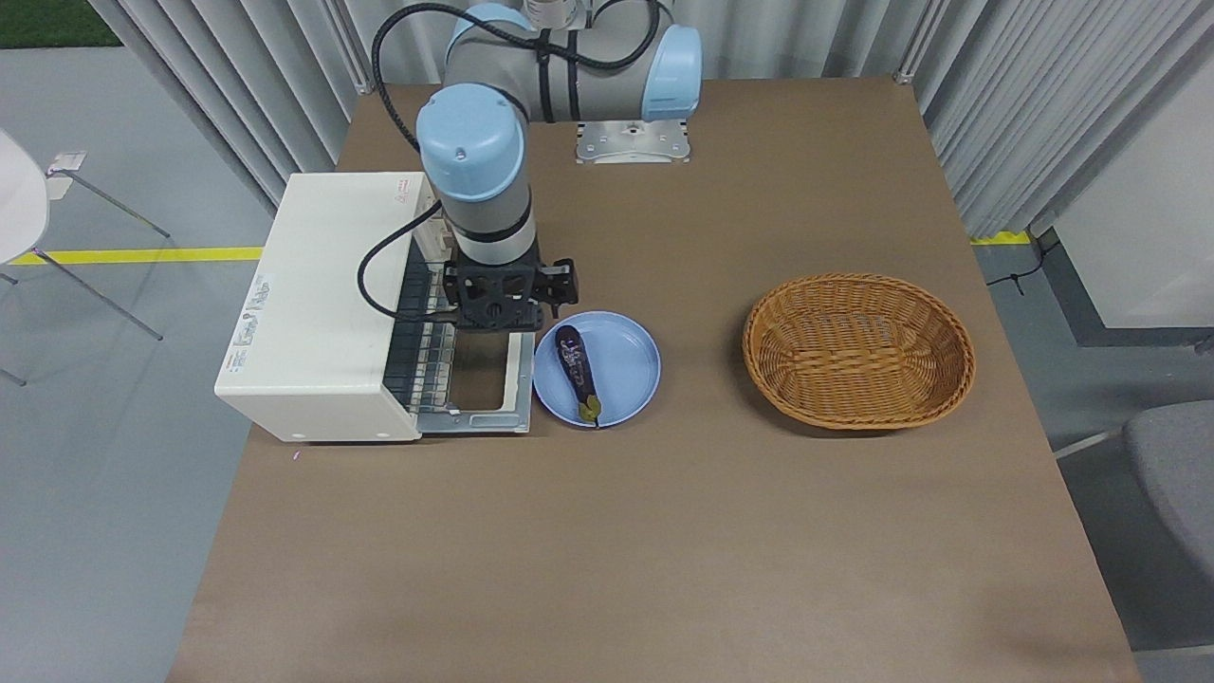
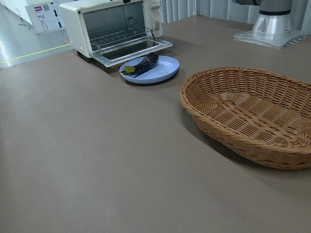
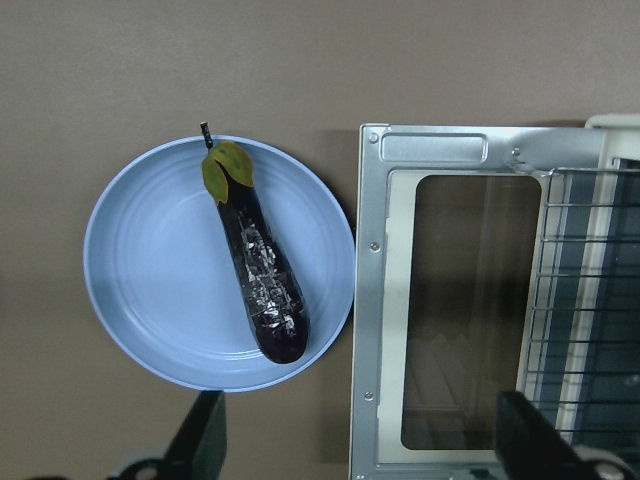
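An eggplant (image 1: 576,366) with a green stem end lies on a blue plate (image 1: 626,378), just beside the white toaster oven (image 1: 302,307). The oven's glass door (image 3: 455,300) lies folded down flat, wire rack at its inner side, as the wrist view shows from above. My gripper (image 1: 506,298) hangs over the oven door. In the wrist view its two dark fingers sit apart at the bottom edge, open, nothing between them, with plate and door beyond them.
An empty wicker basket (image 1: 859,353) stands to the right of the plate. The brown table (image 1: 671,546) is clear in front and behind the basket. The robot base (image 2: 272,36) stands at the back.
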